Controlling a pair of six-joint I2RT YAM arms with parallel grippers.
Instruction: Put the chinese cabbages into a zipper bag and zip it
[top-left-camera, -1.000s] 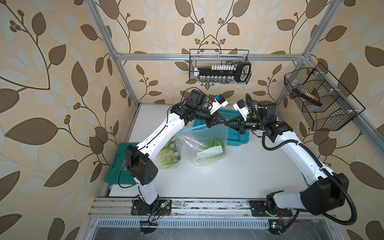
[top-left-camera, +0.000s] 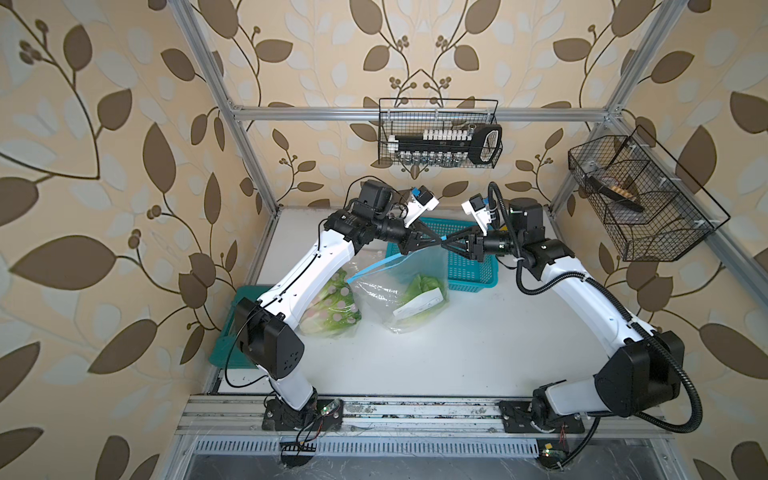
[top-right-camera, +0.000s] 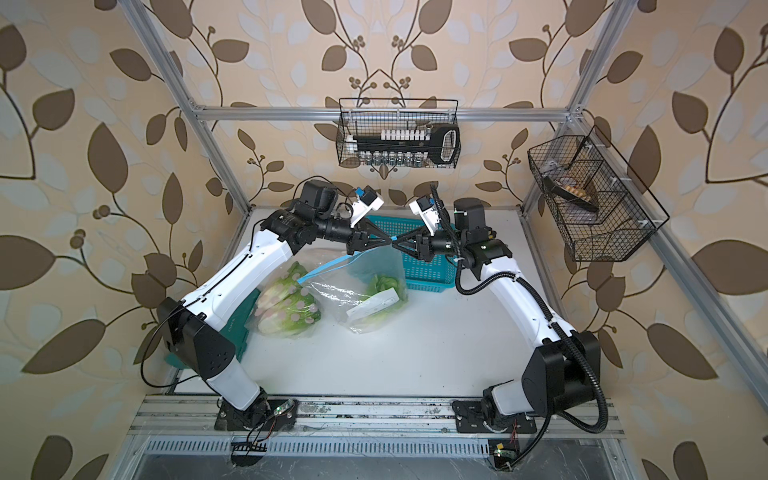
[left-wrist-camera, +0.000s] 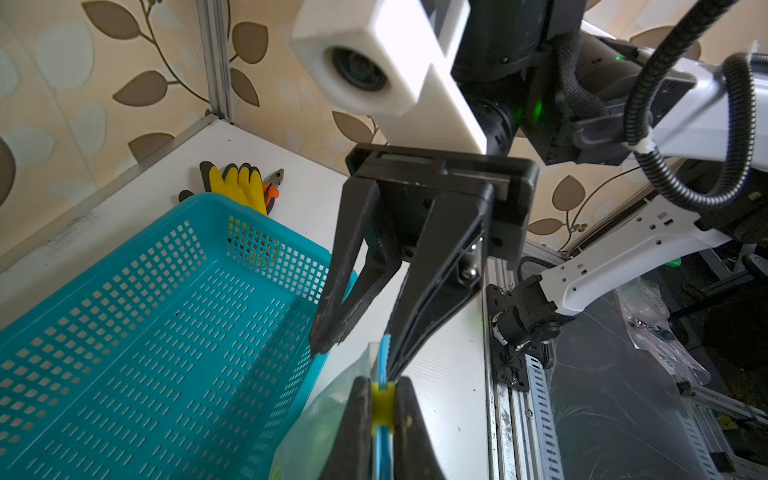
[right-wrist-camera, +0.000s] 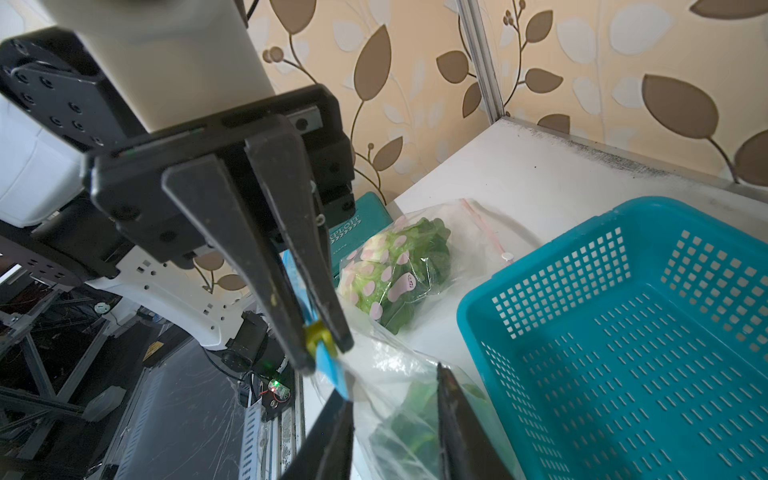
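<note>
A clear bag (top-left-camera: 400, 304) with a green cabbage inside hangs by its blue top strip beneath both grippers. My left gripper is shut on that strip at its yellow slider. My right gripper is open, its fingers beside the strip and slightly apart from it in its own wrist view; the two grippers nearly touch. A second bagged cabbage (right-wrist-camera: 400, 264) with pink spots lies left of the hanging bag on the table.
An empty teal basket (left-wrist-camera: 176, 336) stands behind the bag, with yellow gloves (left-wrist-camera: 240, 188) and pliers beyond. Another teal basket (top-left-camera: 232, 344) is at the left. The front right table is clear.
Since about a second ago my right gripper has moved slightly left, and the left has shifted slightly left too.
</note>
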